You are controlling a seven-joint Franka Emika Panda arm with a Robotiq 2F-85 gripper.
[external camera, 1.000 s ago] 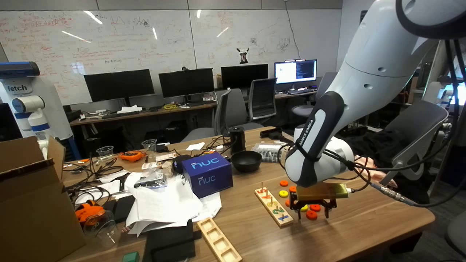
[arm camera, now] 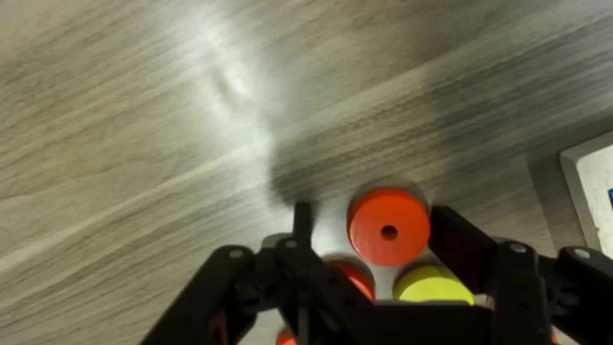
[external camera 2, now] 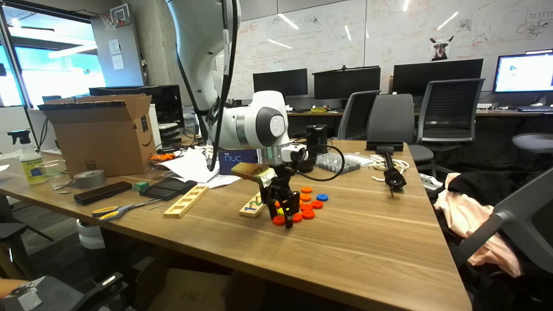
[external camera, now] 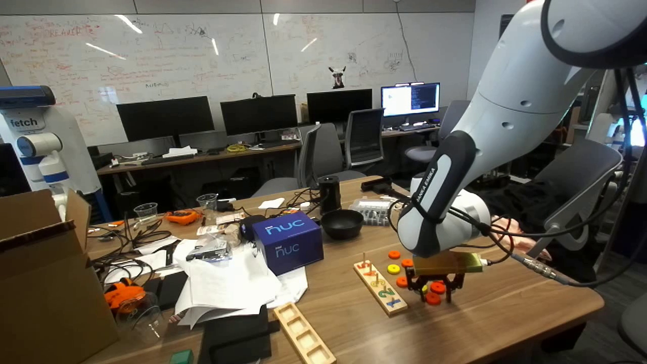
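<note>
In the wrist view a red disc (arm camera: 386, 235) with a small centre hole lies on the table between the two black fingers of my gripper. The right finger is at the disc's edge; a gap separates the left finger from it. So the gripper (external camera: 436, 296) is part open, low over the table. Behind that disc are another red disc (arm camera: 357, 279) and a yellow disc (arm camera: 434, 284), partly hidden by the gripper. A wooden number board with pegs (external camera: 373, 281) lies to the left in exterior view 1. A blue disc (external camera 2: 322, 197) shows among the others in exterior view 2.
An empty wooden compartment tray (external camera: 305, 334), a blue NUC box (external camera: 289, 242) and a black bowl (external camera: 342, 224) are on the table. Scissors (external camera 2: 124, 209) lie near its front edge. In exterior view 2, the table right of the discs has a black tool and white cables on it, farther back.
My gripper's fingers have come closer together around the red disc, which is still on the table. The arm has shifted only slightly.
</note>
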